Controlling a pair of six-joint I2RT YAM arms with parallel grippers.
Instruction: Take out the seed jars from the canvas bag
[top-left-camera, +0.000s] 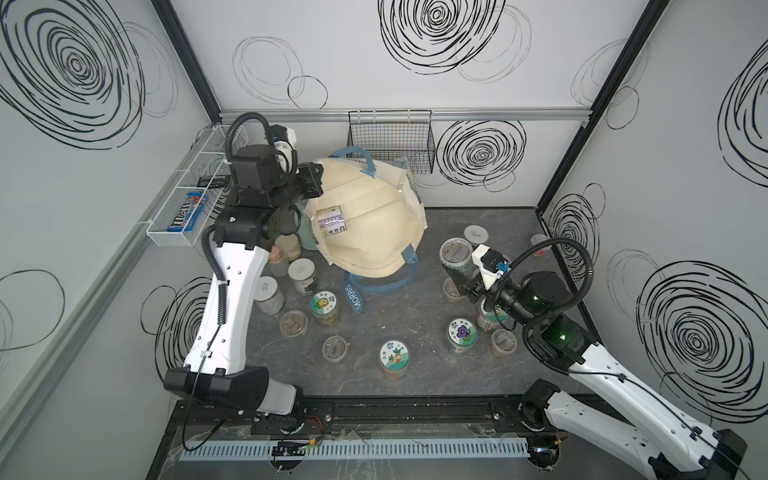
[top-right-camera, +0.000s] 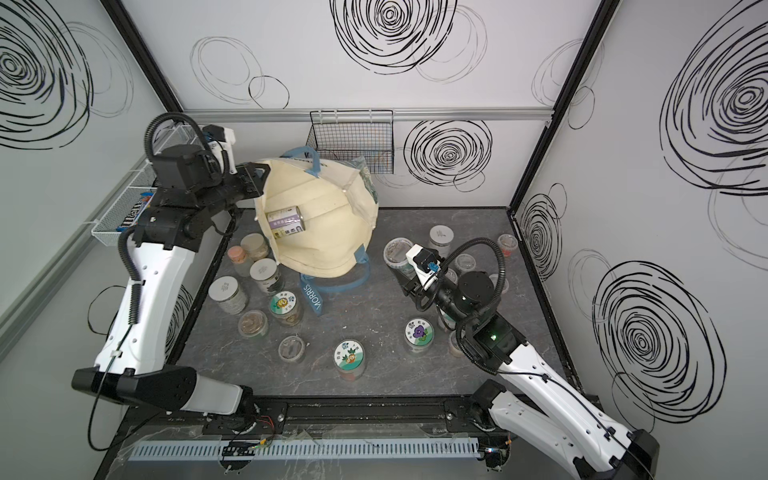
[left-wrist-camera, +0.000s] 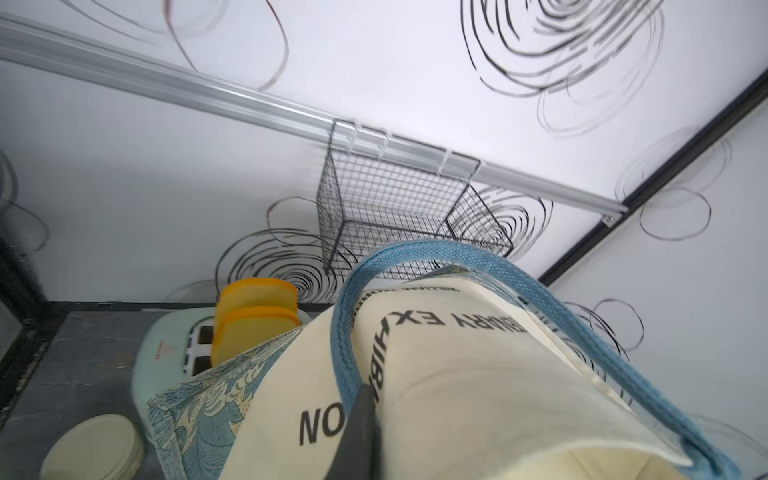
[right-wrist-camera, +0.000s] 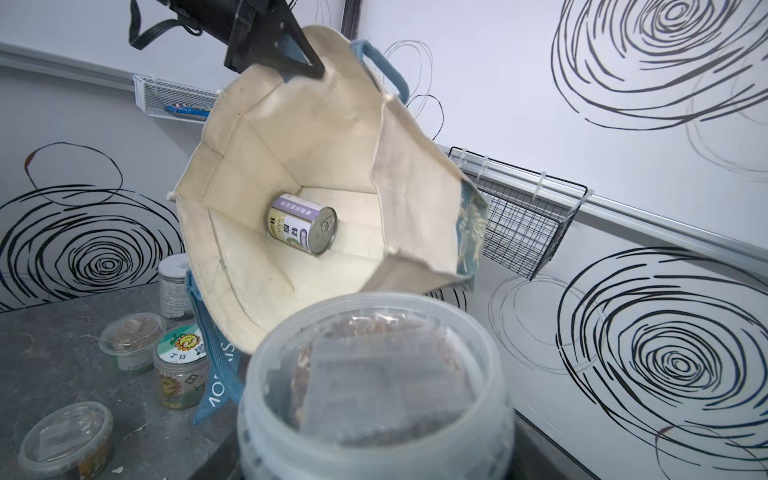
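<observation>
The cream canvas bag (top-left-camera: 368, 216) hangs tilted from my left gripper (top-left-camera: 312, 181), shut on its rim, mouth facing forward. A can with a purple label (right-wrist-camera: 300, 224) lies inside. My right gripper (top-left-camera: 464, 280) is shut on a clear plastic jar (right-wrist-camera: 376, 408), held to the right of the bag. Several jars stand on the table, among them a sunflower-lid jar (top-left-camera: 324, 304), a purple-flower jar (top-left-camera: 461, 333) and a green-lid jar (top-left-camera: 394, 354).
A mint toaster (left-wrist-camera: 168, 344) stands behind the bag. A black wire basket (top-left-camera: 390, 128) hangs on the back wall, a white one (top-left-camera: 172, 228) on the left. Some bare table lies between the jars at the middle front.
</observation>
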